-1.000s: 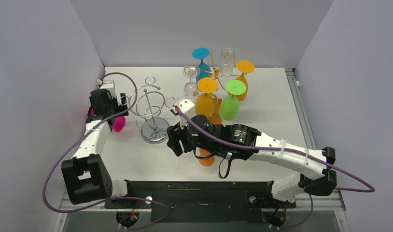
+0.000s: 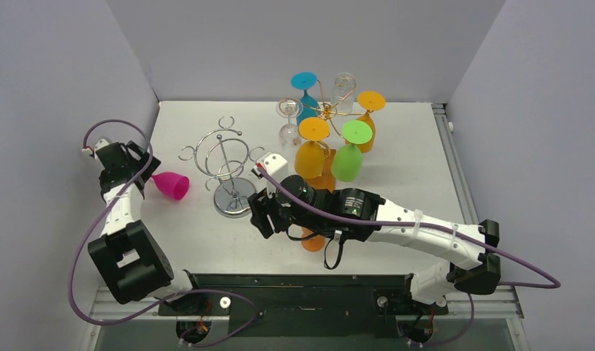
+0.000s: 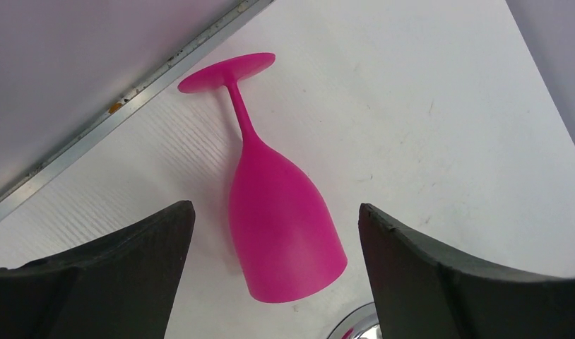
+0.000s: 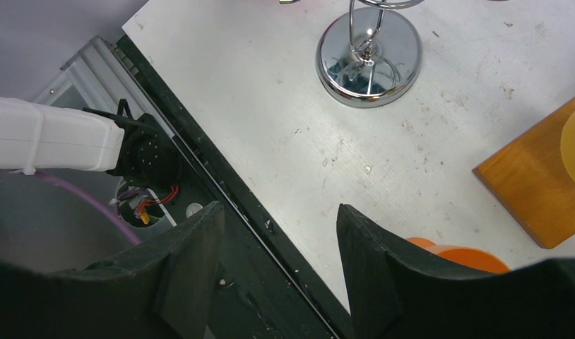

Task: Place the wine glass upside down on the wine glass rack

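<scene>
A pink wine glass (image 3: 281, 219) lies on its side on the white table, its foot toward the left table edge. In the left wrist view, my open left gripper has its fingers on either side of the glass bowl with gaps to both. The chrome wine glass rack (image 2: 235, 194) stands right of the pink glass, its hooks empty. My right gripper, part open with nothing between its fingers, hangs right of the rack. An orange glass (image 4: 468, 258) shows on the table beyond its right finger.
A gold rack (image 2: 327, 110) holds several upside-down glasses, among them a blue glass (image 2: 307, 102) and a green glass (image 2: 347, 162). Its wooden base (image 4: 532, 176) sits near my right arm. Bare table (image 2: 218, 245) lies in front of the chrome rack.
My left gripper has moved left, uncovering more of the pink glass. The right gripper has shifted slightly left. The pink glass appears where it was.
</scene>
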